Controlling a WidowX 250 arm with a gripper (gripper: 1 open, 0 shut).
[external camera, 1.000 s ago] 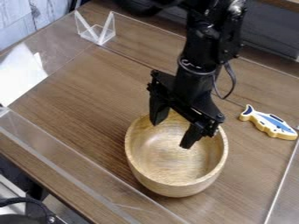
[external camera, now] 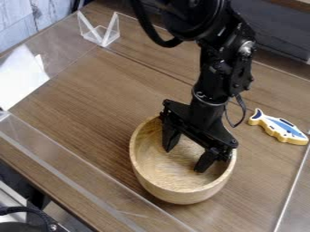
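A light wooden bowl [external camera: 169, 181] stands on the brown table near the front centre. My black gripper [external camera: 188, 152] hangs down into it from above, its fingers spread open, their tips low inside the bowl. Part of the bowl's back rim is hidden behind the gripper. I cannot see anything held between the fingers.
A flat wooden fish toy [external camera: 277, 126], blue and white, lies right of the bowl. A clear angular stand [external camera: 100, 29] is at the back left, and a white sheet [external camera: 18, 77] lies at the left edge. The table [external camera: 91, 109] left of the bowl is clear.
My gripper has moved down deeper into the bowl and a little to the right. The bowl and fish have stayed in place.
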